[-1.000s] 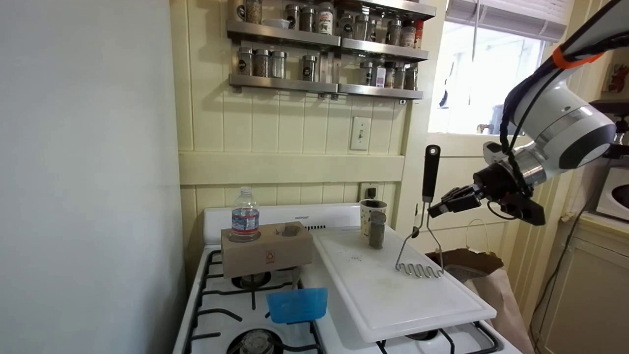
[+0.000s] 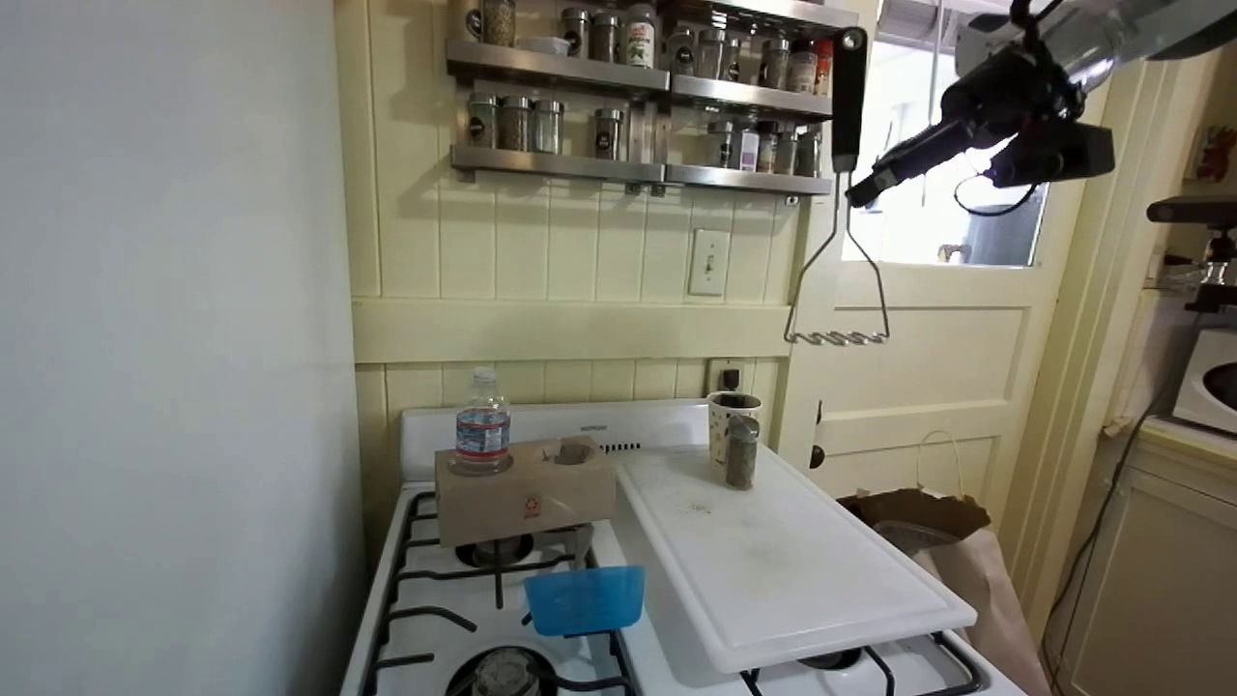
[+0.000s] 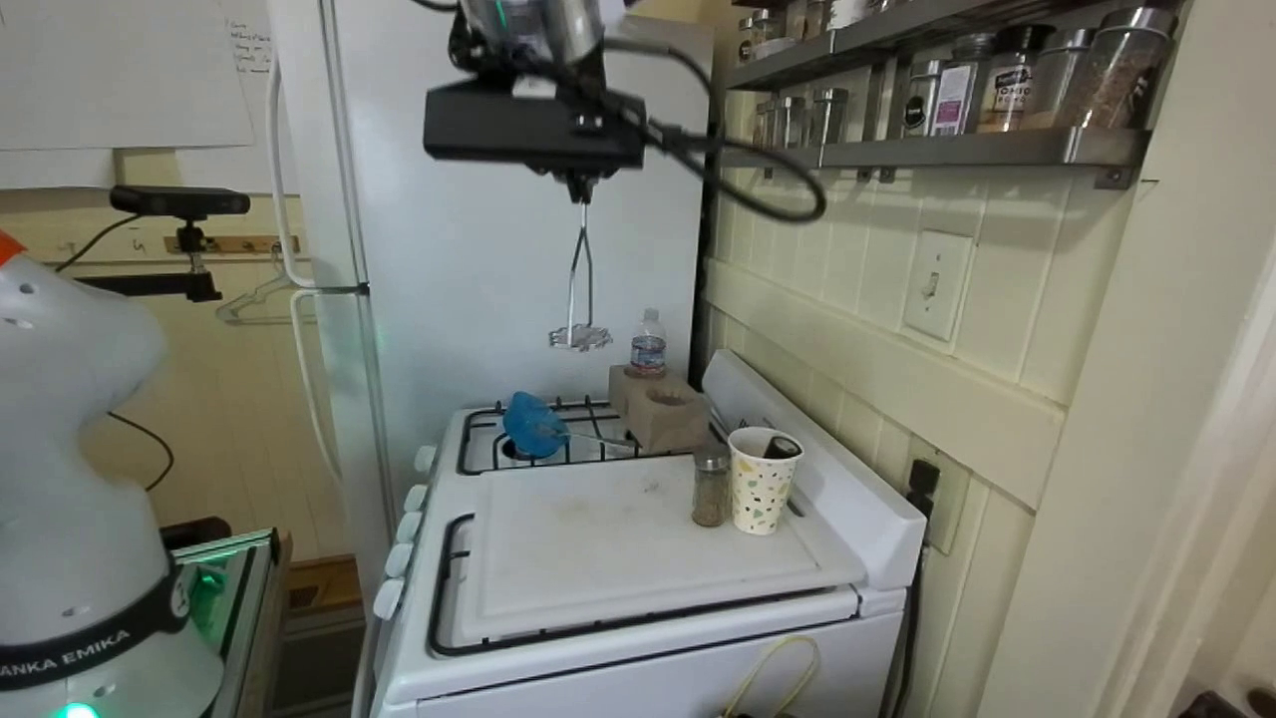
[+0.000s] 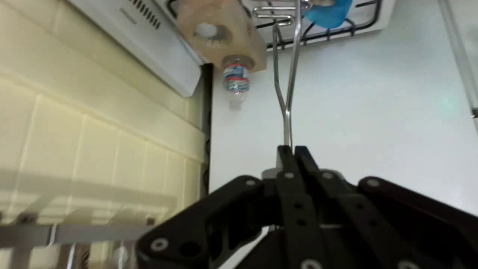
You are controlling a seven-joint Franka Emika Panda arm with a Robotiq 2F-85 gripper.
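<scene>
A wire potato masher (image 2: 840, 250) with a black handle hangs upright in the air, its wavy metal foot downward. My gripper is shut on the masher's wire neck just below the handle. In exterior view 2 the masher's foot (image 3: 580, 336) hangs well above the stove, with the handle hidden behind the arm. The wrist view shows the wire shaft (image 4: 291, 89) running away from the fingertips, the foot partly cut off at the top edge.
Below is a white cutting board (image 2: 789, 557), with a spice jar (image 2: 742, 452) and patterned cup (image 3: 762, 481) at its back. A cardboard box (image 2: 528, 493) holds a water bottle (image 2: 482, 423). A blue utensil (image 2: 585, 599) sits on the burners. Metal spice shelves (image 2: 742, 98) are close behind the masher.
My arm has risen steadily with the masher, from low over the cutting board to the height of the spice shelves. The board, box and blue utensil have not moved.
</scene>
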